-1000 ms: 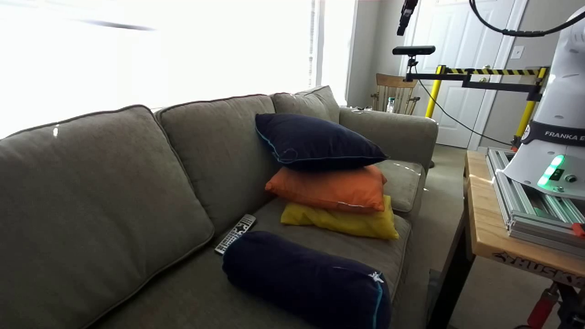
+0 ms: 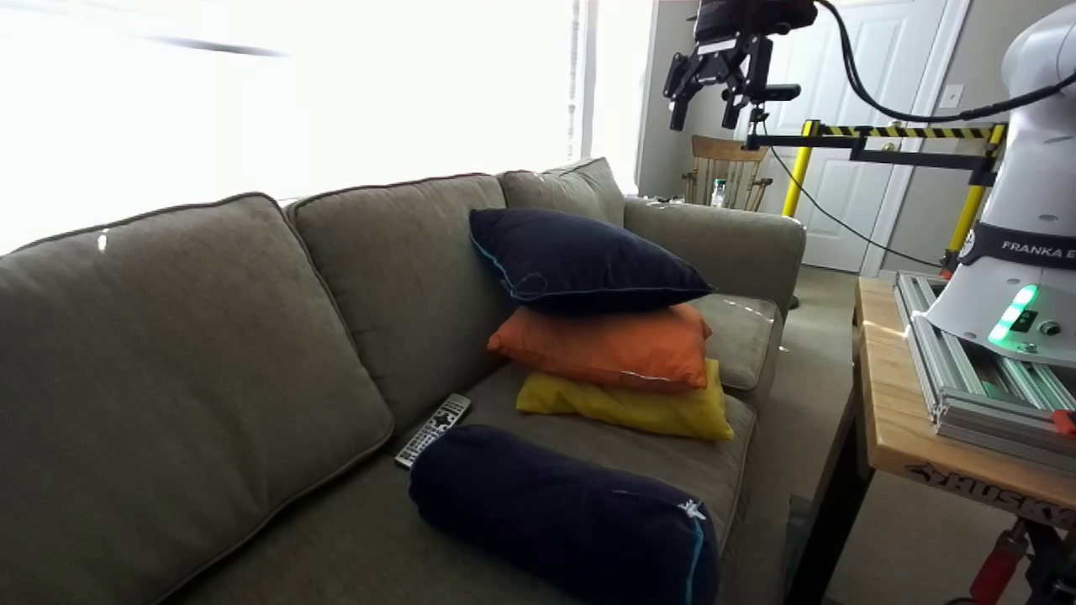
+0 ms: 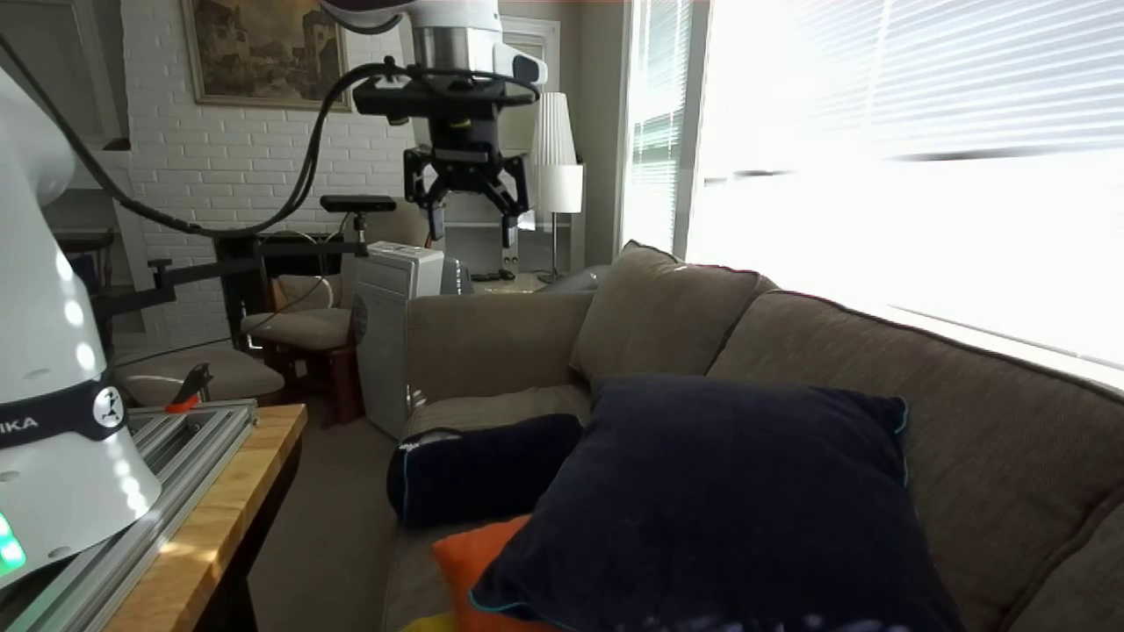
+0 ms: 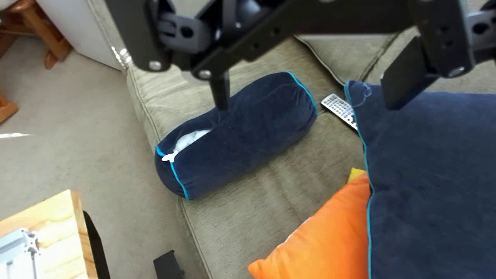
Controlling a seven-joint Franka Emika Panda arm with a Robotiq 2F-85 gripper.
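Observation:
My gripper (image 2: 704, 119) hangs open high above the couch, with nothing between its fingers. On the seat lies a dark navy bolster (image 2: 565, 509), its zip end gaping on white stuffing in the wrist view. A grey remote (image 2: 433, 429) rests beside the bolster, close to the backrest. Farther along, three cushions are stacked: a yellow one (image 2: 625, 407) at the bottom, an orange one (image 2: 610, 346) on it, and a large navy square pillow (image 2: 585, 260) tilted on top against the backrest. From the wrist camera, the navy pillow (image 4: 432, 181) covers part of the orange cushion and the remote's end.
The grey-brown couch (image 2: 333, 534) has bare seat around the bolster. A wooden table (image 2: 913, 403) carrying the arm's base stands in front of it, across a strip of floor. A camera on a black bracket (image 3: 358, 204) stands behind the arm.
My gripper has come lower and into fuller view in exterior view 1, and its orientation there has turned. The cushions, bolster and remote have stayed in place.

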